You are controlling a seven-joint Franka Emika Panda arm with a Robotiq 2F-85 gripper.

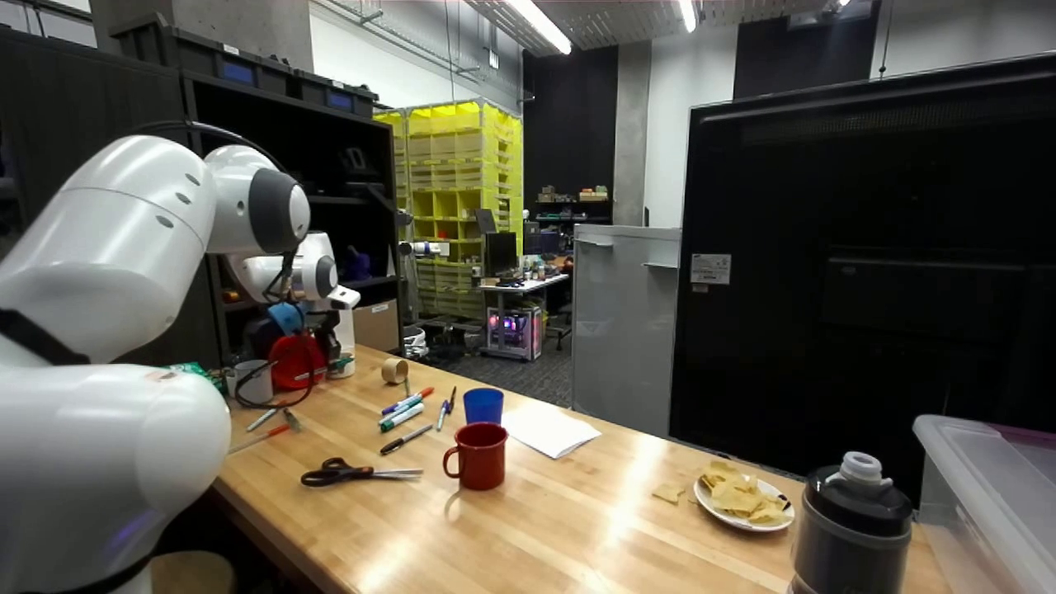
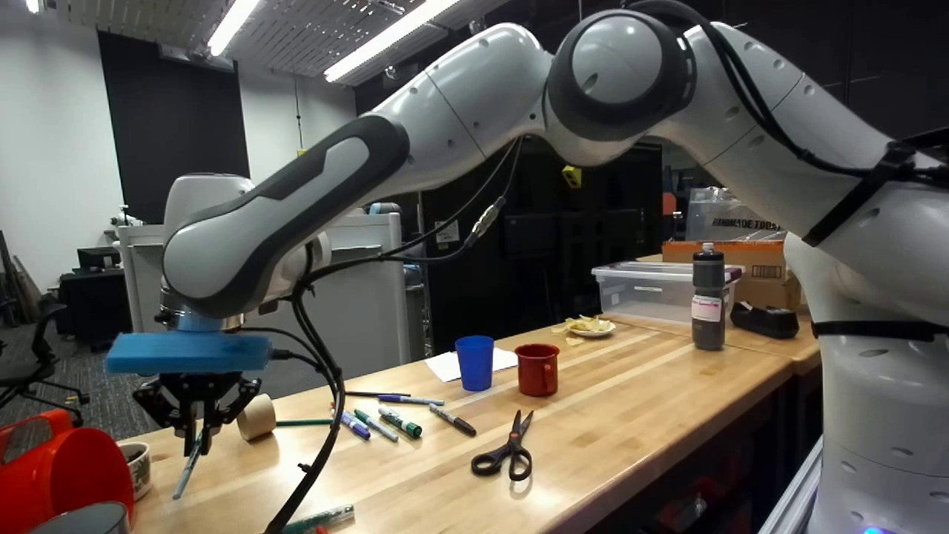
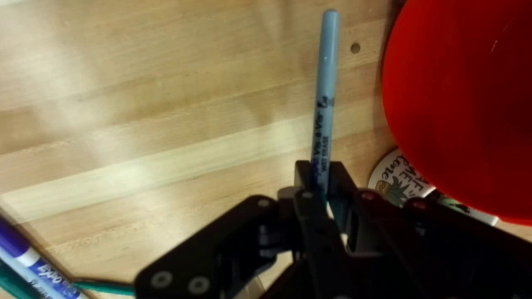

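Observation:
A slim grey-blue marker (image 3: 325, 84) is gripped between the fingertips of my gripper, its printed body pointing away from the fingers in the wrist view. In exterior view 2 the gripper (image 2: 197, 436) hangs over the table's far left part, and the marker (image 2: 187, 470) slants downward from it. A large red container (image 3: 464, 99) stands beside the marker, apart from it in the wrist view. The same red container (image 2: 84, 476) shows at the lower left in exterior view 2. The gripper is partly hidden behind cables in exterior view 1.
Several markers (image 2: 391, 423), a tape roll (image 2: 257, 417) and black scissors (image 2: 507, 454) lie on the table. A blue cup (image 2: 475, 363) and a red mug (image 2: 538, 370) stand mid-table. A patterned mug (image 2: 135, 467) sits by the red container. The table's front stretch holds the black scissors.

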